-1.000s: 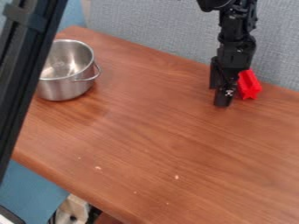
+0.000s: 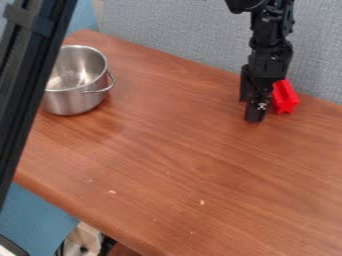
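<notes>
My black gripper (image 2: 255, 105) is lowered to the wooden table (image 2: 187, 180) near its back right edge, its tip at the surface. A red object (image 2: 286, 97) sits right beside it on the right, partly behind it; whether they touch, and how the fingers stand, I cannot tell. A steel pot (image 2: 76, 82) with side handles stands at the back left of the table.
A grey fabric panel (image 2: 174, 25) runs along the back. The middle and front of the table are clear. A dark frame bar (image 2: 27, 70) crosses the left side of the view, over a blue surface (image 2: 30, 220) beside the table.
</notes>
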